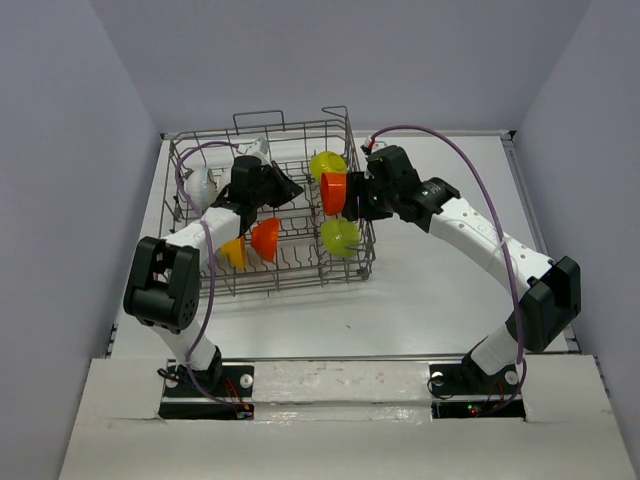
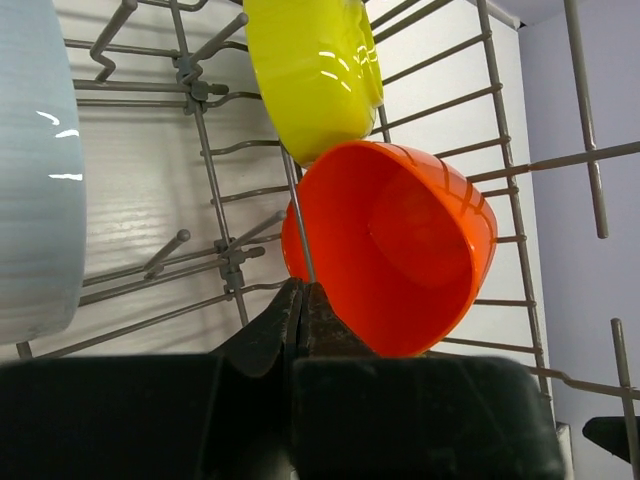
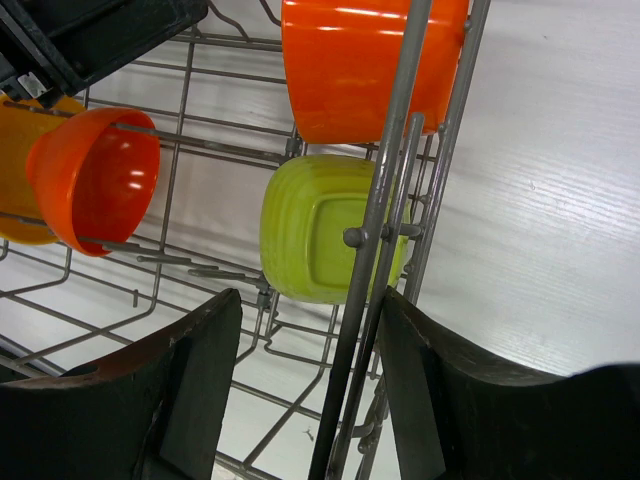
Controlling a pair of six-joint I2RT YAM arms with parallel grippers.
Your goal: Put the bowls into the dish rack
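Observation:
An orange bowl (image 1: 333, 193) stands on its side at the rack's right, its mouth towards my left gripper (image 1: 300, 190). That gripper is shut with nothing visible between its fingers; the tips are a little apart from the bowl in the top view. My right gripper is open at the rack's right side wall, with wire bars between its fingers. A yellow bowl sits behind the orange one and a green bowl in front (image 1: 340, 238) of it. Another orange bowl (image 1: 265, 239) and a yellow bowl (image 1: 235, 253) lean at the front left; a white bowl (image 1: 201, 187) stands far left.
The wire dish rack (image 1: 277, 291) fills the left and middle of the white table (image 1: 440, 310). Its upright prongs and side wall rise close around both grippers. Clear table lies to the right and in front of the rack.

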